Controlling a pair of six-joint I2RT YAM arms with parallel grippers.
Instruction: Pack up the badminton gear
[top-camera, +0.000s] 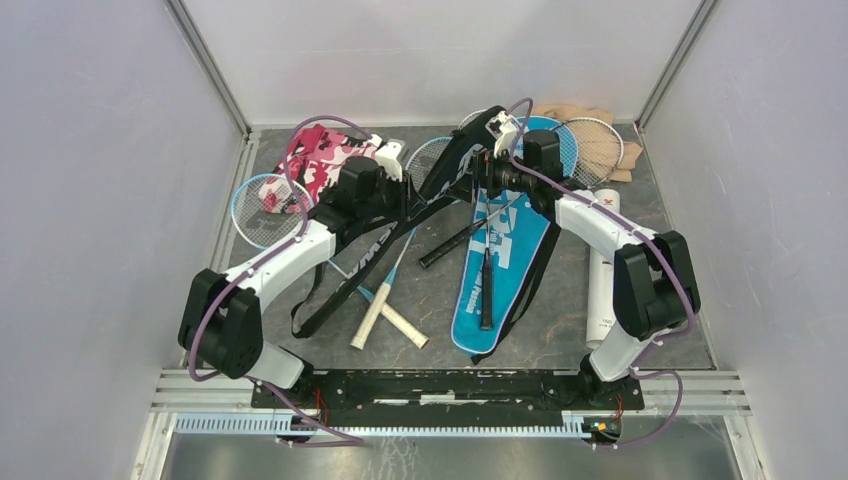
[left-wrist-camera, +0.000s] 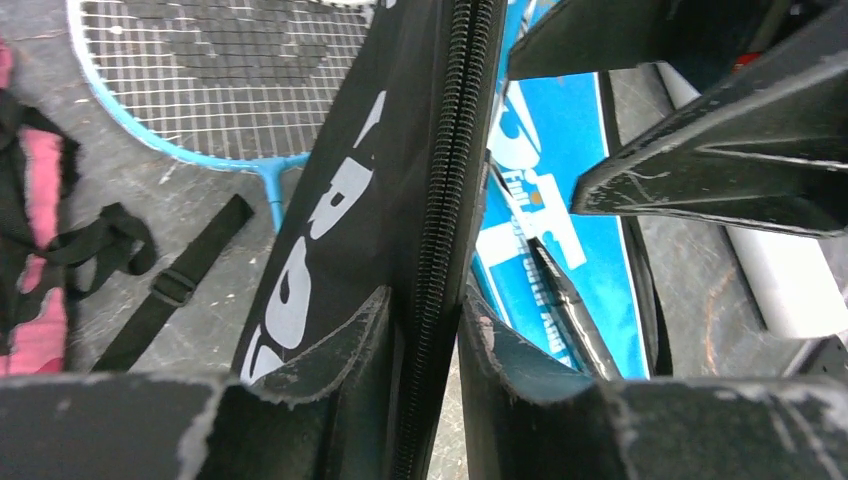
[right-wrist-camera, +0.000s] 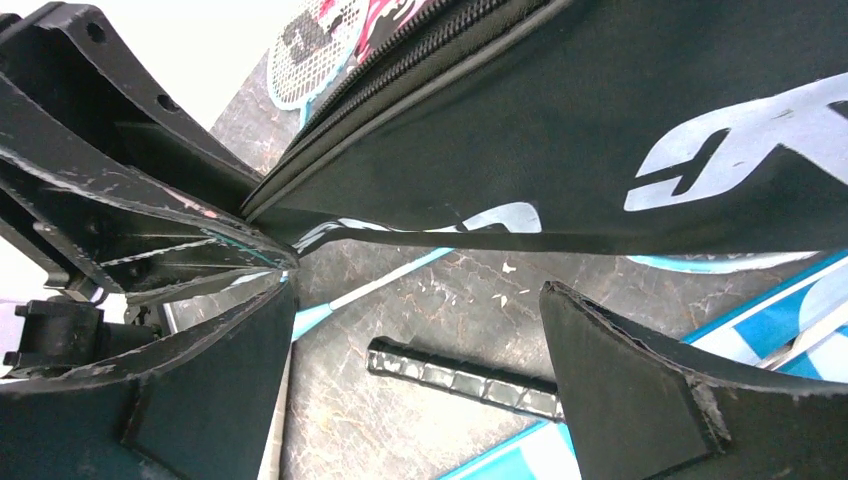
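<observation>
A long black racket bag with white lettering (top-camera: 372, 255) runs diagonally across the middle, lifted at its upper end. My left gripper holds its fingers around the zippered edge of the bag (left-wrist-camera: 330, 220); whether they press on it is unclear. My right gripper is open beside the bag (right-wrist-camera: 600, 130), which spans the top of its view, with nothing between its fingertips. Below lie blue-framed rackets with pale handles (top-camera: 372, 315), black-handled rackets (top-camera: 485, 290) and a blue bag (top-camera: 475, 310).
A pink camouflage bag (top-camera: 320, 150) lies back left. A white tube (top-camera: 600, 300) lies along the right side, with tan cloth (top-camera: 625, 170) behind it. Bare floor shows between the racket handles and the blue bag.
</observation>
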